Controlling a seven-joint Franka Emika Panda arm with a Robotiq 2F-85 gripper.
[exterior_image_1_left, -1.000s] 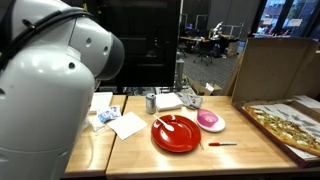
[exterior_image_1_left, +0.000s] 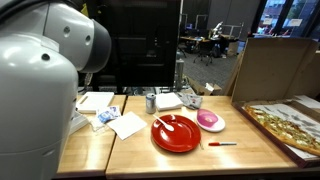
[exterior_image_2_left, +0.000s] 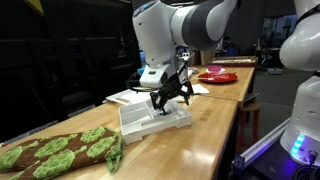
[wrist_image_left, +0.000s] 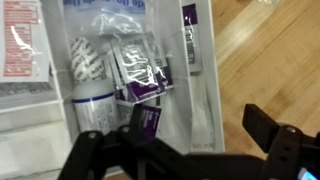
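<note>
My gripper stands open over a white divided tray (wrist_image_left: 205, 105), one dark finger (wrist_image_left: 138, 130) above its inside and the other (wrist_image_left: 264, 126) beyond its rim. Nothing shows gripped between them. Inside the tray lie a white bottle (wrist_image_left: 95, 106) with a purple band, silver-and-purple packs (wrist_image_left: 140, 66) and printed boxes (wrist_image_left: 24, 42). A narrow purple-and-white packet (wrist_image_left: 191, 38) rests along the right-hand compartment. In exterior view 2 the gripper (exterior_image_2_left: 168, 103) points down at the tray (exterior_image_2_left: 133, 124), partly hiding its contents. Exterior view 1 has the gripper out of sight.
Left of the tray lies a green-and-brown cloth (exterior_image_2_left: 65, 152). Farther along the table are a red plate (exterior_image_1_left: 177, 139), a pink bowl (exterior_image_1_left: 207, 116), a can (exterior_image_1_left: 151, 103), a red-capped marker (exterior_image_1_left: 222, 144) and an open pizza box (exterior_image_1_left: 275, 72). Bare wood shows in front of the tray.
In exterior view 1 the arm has shifted slightly at the left, uncovering a little more of the table beside it. The objects on the table look unmoved.
</note>
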